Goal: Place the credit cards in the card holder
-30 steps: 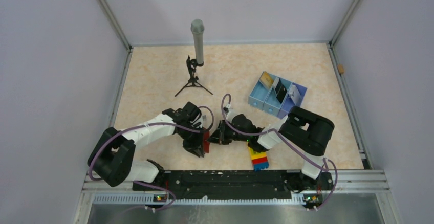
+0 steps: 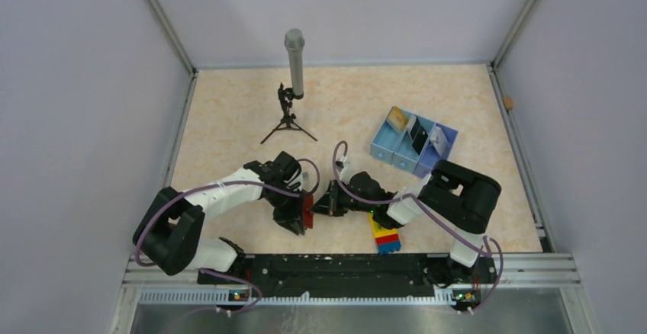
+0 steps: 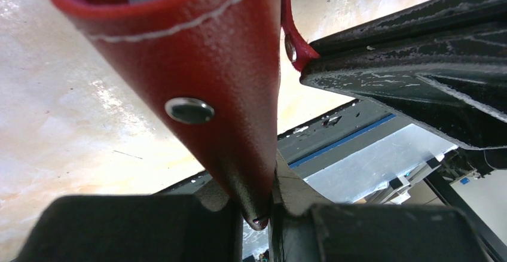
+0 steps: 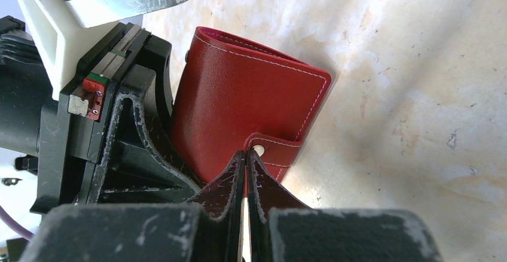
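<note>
The red card holder (image 3: 227,82) stands upright in the left wrist view, its lower edge between the fingers of my left gripper, which is shut on it. Something greyish and translucent shows inside its open top. A short strap (image 4: 275,151) with a snap stud sticks out from the holder. Its end meets the tip of my right gripper, whose fingers are shut together with the thin strap end at them. At the right back, card-like pieces stand in the blue organiser (image 2: 385,155): a tan one (image 2: 397,119), a black one (image 2: 417,136) and a pale one (image 2: 439,142).
Yellow, red and blue toy blocks (image 2: 386,236) lie beneath the right arm near the front edge. A microphone-like grey stand (image 2: 295,63) on a small tripod is at the back left. The table's middle back is bare.
The right arm has shifted very slightly rightward. The left arm and the card holder show almost no movement; the organiser stays as it was.
</note>
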